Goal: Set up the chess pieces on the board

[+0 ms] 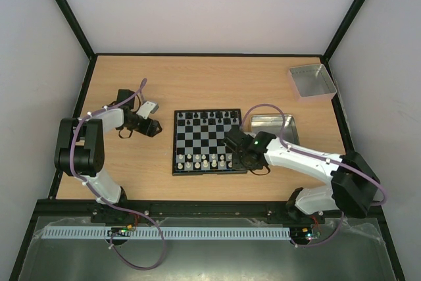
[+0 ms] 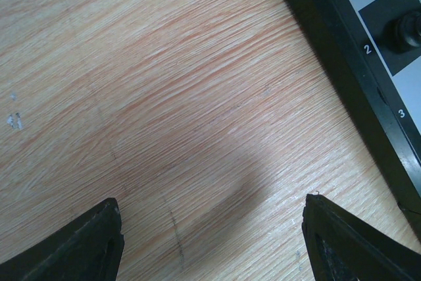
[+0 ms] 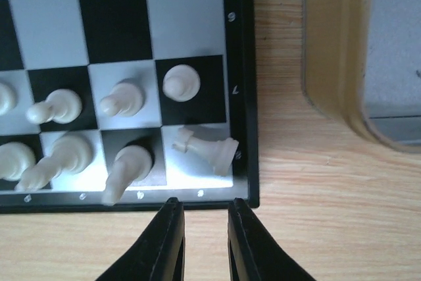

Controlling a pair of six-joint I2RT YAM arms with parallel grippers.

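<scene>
The chessboard [image 1: 195, 144] lies mid-table, black pieces along its far side and white pieces along its near side. In the right wrist view a white rook [image 3: 209, 150] lies tipped on its side on the corner square, while a white pawn [image 3: 181, 83] stands upright on the square behind it. Just off the board's near edge, close to that rook, my right gripper is open with nothing between its fingers. Over bare wood left of the board, my left gripper stands with its fingers wide apart, empty.
A metal tray [image 3: 332, 51] sits right of the board, close to the right arm. Far back on the right is a clear bin [image 1: 312, 82]. The back of the table is bare except for the clear bin on the right.
</scene>
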